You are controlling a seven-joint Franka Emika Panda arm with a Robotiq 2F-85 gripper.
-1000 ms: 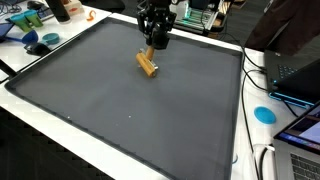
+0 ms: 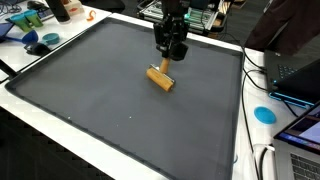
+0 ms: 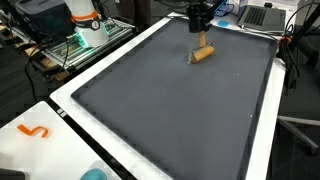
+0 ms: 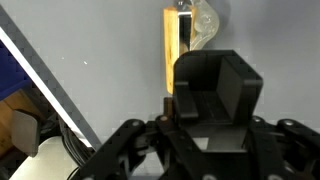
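An orange roller-like tool (image 2: 160, 79) rests low over the grey board, its cylinder against or just above the surface. From the cylinder a short orange stem rises into my gripper (image 2: 168, 48), which is shut on the tool. In the second exterior view, the tool's orange cylinder (image 3: 201, 54) lies slantwise beneath the gripper (image 3: 201, 22), near the board's far edge. The wrist view shows a dark, hollow-looking block (image 4: 215, 88) at the fingers, with an orange strip and a shiny part beyond it. The grip itself is partly hidden there.
The grey board (image 2: 110, 105) is mostly bare, with wide free room on its near side. Outside it lie a blue disc (image 2: 265, 115) and laptops (image 2: 300, 130) at right. Blue utensils (image 2: 50, 39) sit at far left, clear of the arm.
Gripper and orange tool have moved together to the right and slightly nearer in the first exterior view. The cylinder has turned a little and stays below the gripper.
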